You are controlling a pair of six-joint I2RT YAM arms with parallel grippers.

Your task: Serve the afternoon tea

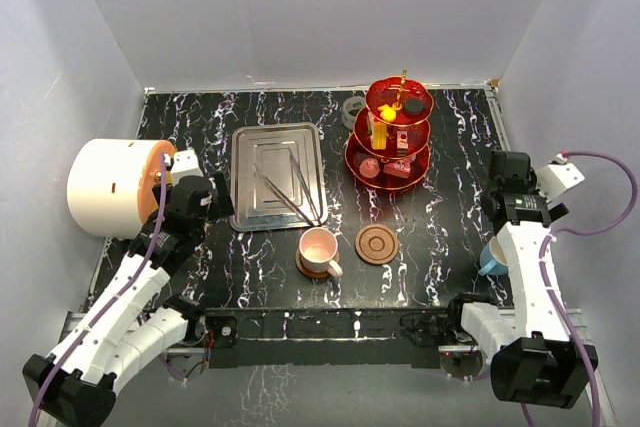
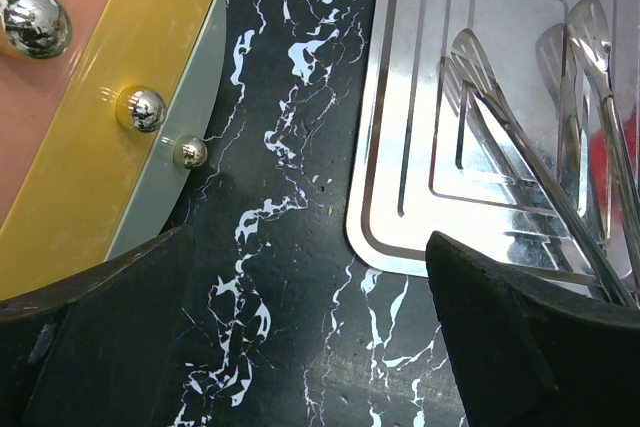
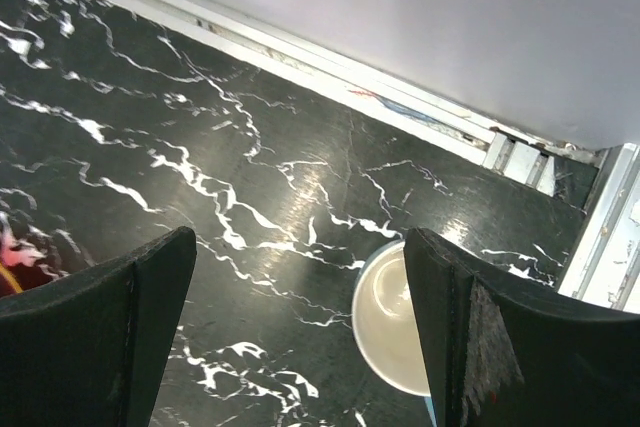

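On the right side, a light-blue cup [image 1: 491, 259] with a pale inside stands partly hidden by the right arm. My right gripper is open above the table, with the cup [image 3: 380, 312] below and partly behind its right finger. A pink cup [image 1: 319, 245] rests on one brown coaster; another coaster [image 1: 377, 244] lies bare beside it. Two metal utensils [image 2: 545, 172] lie across the silver tray [image 2: 365, 187]. Open and empty, my left gripper hovers between that tray and the white cylinder [image 1: 108, 187] with knobbed coloured layers. A red three-tier stand [image 1: 415, 162] carries small treats.
Walls enclose the black marbled table [image 1: 440, 237] at the back and sides. A grey ring-shaped object [image 1: 352, 107] lies left of the stand. Bare table shows between the stand and the right arm.
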